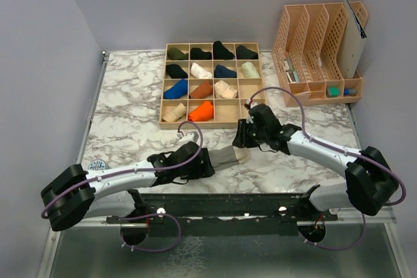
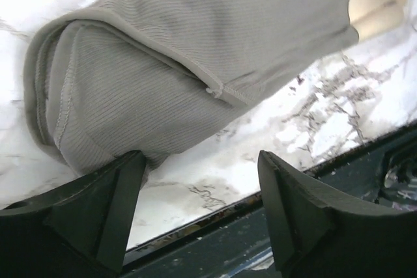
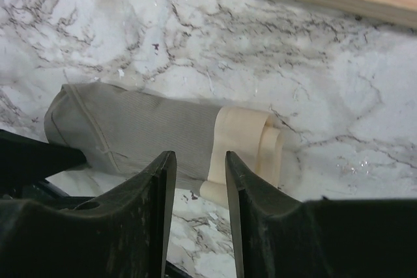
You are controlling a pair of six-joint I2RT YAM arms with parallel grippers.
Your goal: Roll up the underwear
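Folded into a flat grey strip with a beige band at one end, the underwear (image 1: pixel 225 157) lies on the marble table between both grippers. In the left wrist view its looped grey end (image 2: pixel 163 37) reaches the left finger, and the other finger stands clear over bare table. My left gripper is open at that end. Near the beige end, my right gripper has its fingers apart, with a gap between the tips. The beige part (image 3: pixel 241 138) shows just beyond them; contact cannot be told.
Behind the cloth stands a wooden compartment box (image 1: pixel 225 125) with rolled garments in most cells and some cells empty. A taller wooden rack (image 1: pixel 326 50) is at the back right. Bare marble (image 1: pixel 124 109) lies to the left, and the table's dark front edge (image 1: pixel 260 205) is close.
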